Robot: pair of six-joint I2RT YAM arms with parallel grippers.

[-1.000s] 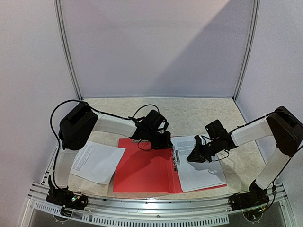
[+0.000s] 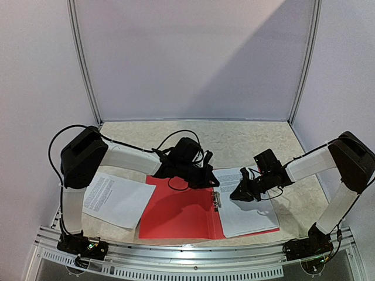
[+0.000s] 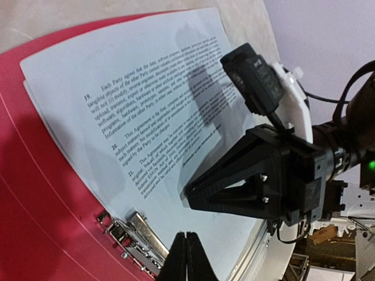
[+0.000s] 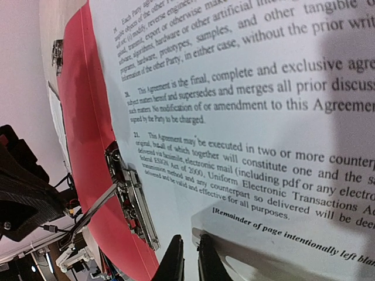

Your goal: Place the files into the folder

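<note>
The red folder (image 2: 176, 216) lies open, printed sheets (image 2: 249, 219) on its right half beside the metal clip (image 2: 216, 200) at the spine. My right gripper (image 2: 234, 196) is down on those sheets, shut on paper, which puckers at its fingertips in the right wrist view. My left gripper (image 2: 211, 182) hangs over the spine just above the clip; in the left wrist view its fingers are shut beside the clip (image 3: 146, 240), nothing seen between them.
A separate stack of printed sheets (image 2: 117, 199) lies at the left, beside the folder. The back of the table (image 2: 199, 140) is clear. Walls bound the sides and back.
My left gripper and arm have shifted slightly right along the spine region, with the elbow moving left. My right gripper stays nearly still on the sheets.
</note>
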